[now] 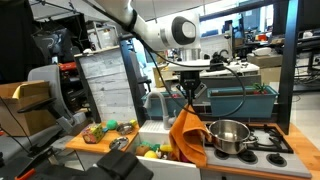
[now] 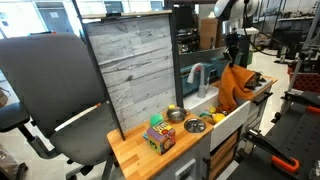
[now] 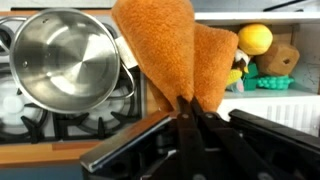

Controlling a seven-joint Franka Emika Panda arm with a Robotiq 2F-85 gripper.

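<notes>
An orange towel (image 1: 187, 136) hangs in loose folds from my gripper (image 1: 189, 106), which is shut on it. In the wrist view the gripper pinches a peak of the towel (image 3: 175, 50), and the cloth spreads away from the fingertips. The towel's lower part drapes beside the sink, close to the stove's left edge. From the other side, the towel (image 2: 236, 88) hangs over the counter's edge.
A steel pot (image 1: 229, 135) stands on the stove (image 1: 262, 150) just right of the towel. Toy fruit and vegetables (image 3: 254, 40) lie in the white basin. A small box (image 2: 160, 137) and a metal bowl sit on the wooden counter further left.
</notes>
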